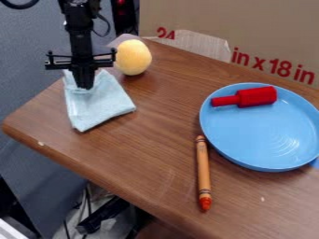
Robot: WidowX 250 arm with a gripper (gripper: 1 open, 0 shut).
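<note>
The black gripper is at the upper left, lowered onto the top end of a pale blue cloth lying near the table's left edge. Its fingertips are at the cloth; whether they are open or shut on it is too small to tell. A yellow egg-shaped object sits just right of the gripper. A blue plate at the right holds a red cylinder with a handle.
An orange crayon lies left of the plate. A cardboard box stands at the back. The wooden table between the cloth and the crayon is clear.
</note>
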